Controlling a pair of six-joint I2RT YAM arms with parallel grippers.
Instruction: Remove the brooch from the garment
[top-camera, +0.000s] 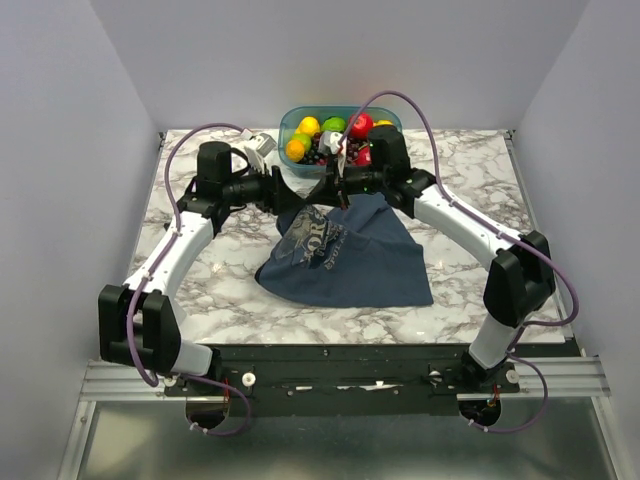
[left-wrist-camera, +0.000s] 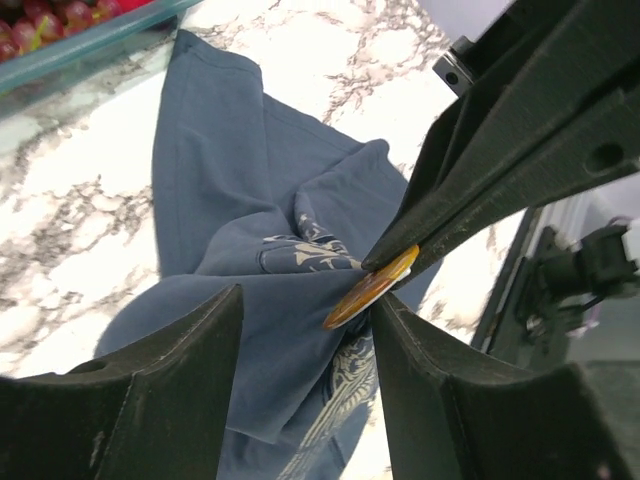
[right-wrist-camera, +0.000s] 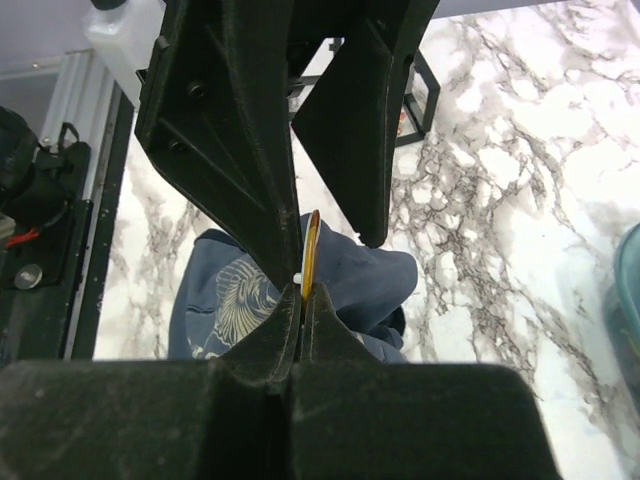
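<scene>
The brooch is a thin amber disc with a pale rim. In the right wrist view, the brooch (right-wrist-camera: 311, 250) stands edge-on at the tips of my right gripper, which is shut on it. My left gripper reaches around the brooch (left-wrist-camera: 375, 290) in the left wrist view. Its fingers stand apart, and one lies close against the disc; a firm hold does not show. The dark blue garment (top-camera: 370, 265), printed in beige, is bunched and raised beneath both grippers (top-camera: 290, 200) (top-camera: 318, 200). Whether the pin still passes through the cloth is hidden.
A blue-green basket (top-camera: 285, 125) of fruit stands behind the grippers at the back. Marble tabletop (top-camera: 470, 180) lies clear on both sides of the cloth. The dark front edge (top-camera: 330, 365) runs along the near side.
</scene>
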